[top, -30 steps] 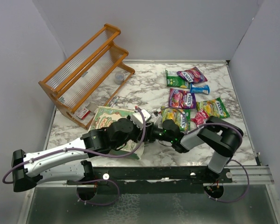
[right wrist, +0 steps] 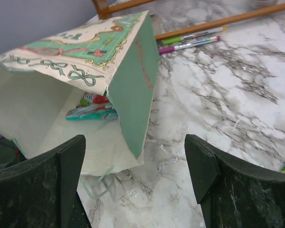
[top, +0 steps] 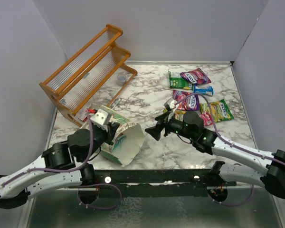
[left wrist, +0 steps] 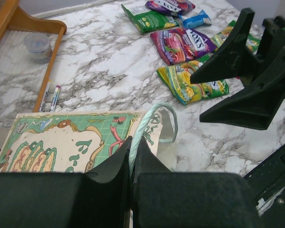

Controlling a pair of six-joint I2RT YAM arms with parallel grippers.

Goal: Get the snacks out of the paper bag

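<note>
The paper bag (top: 133, 144) lies on its side at the left of the table, its mouth facing right. My left gripper is shut on the bag's pale cord handle (left wrist: 144, 124), above the printed side. Inside the bag, the right wrist view shows a teal-and-red snack packet (right wrist: 92, 113). My right gripper (top: 153, 131) stands open and empty just right of the bag's mouth. On the table at the right lie several snacks: purple packets (top: 185, 100), a green packet (top: 180, 80), yellow-green packets (left wrist: 190, 81) and a blue one (top: 203, 90).
A wooden rack (top: 88, 66) leans at the back left, with a clear cup (top: 121, 79) by it. Two marker pens (right wrist: 190, 44) lie behind the bag. Bare marble (top: 147, 85) separates the rack from the snacks.
My left gripper has moved left, and the bag has shifted and tipped so its mouth gapes to the right. My right gripper moved away from the left one.
</note>
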